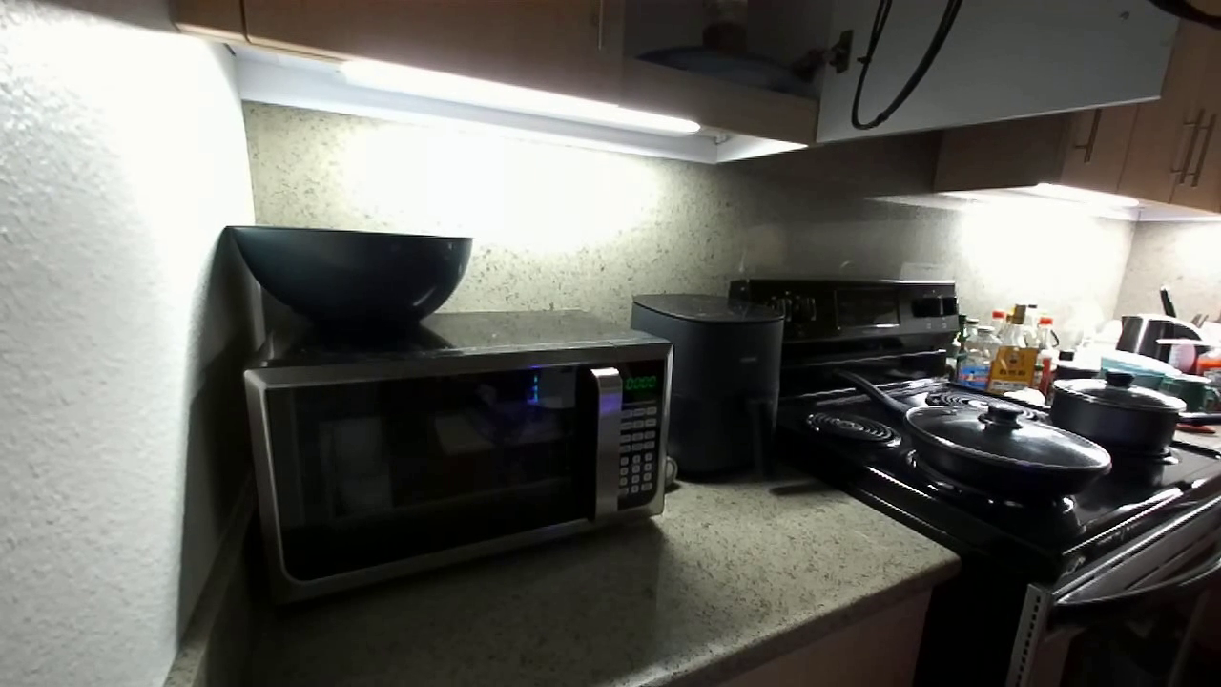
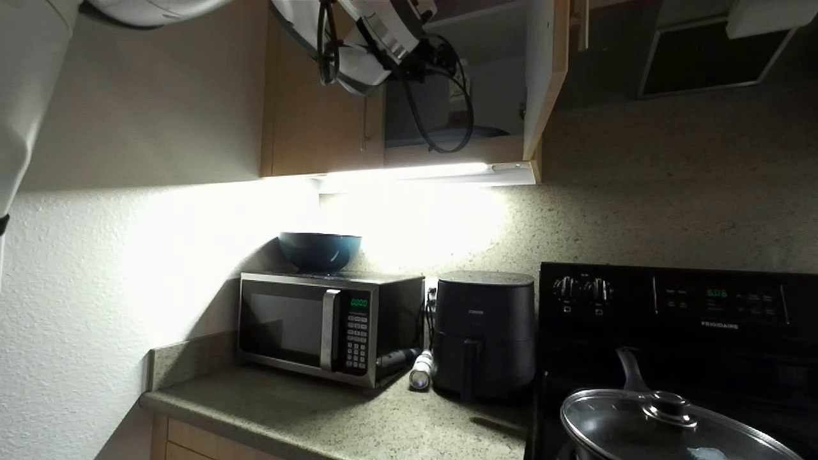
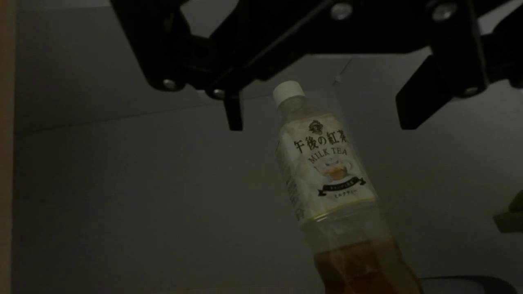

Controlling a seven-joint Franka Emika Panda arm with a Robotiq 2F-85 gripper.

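A clear plastic bottle point(image 3: 338, 176) with a white cap and a "MILK TEA" label fills the middle of the wrist view, with brown liquid in its lower part. My gripper is open, its fingers point(image 3: 235, 112) spread wide to either side of the bottle's upper end in that view. No contact shows between them and the bottle; the depth gap cannot be judged. In exterior view 2 the arm point(image 2: 376, 46) reaches up in front of the open upper cabinet point(image 2: 491, 38), where the fingers themselves cannot be made out.
The cabinet door point(image 2: 546, 76) stands open to the right of the arm. A cable loop point(image 2: 452, 142) hangs beneath the wrist. Below are a microwave point(image 2: 307, 326) with a dark bowl point(image 2: 319, 252) on top, an air fryer point(image 2: 484, 329) and a lidded pan point(image 1: 1007, 452) on the stove.
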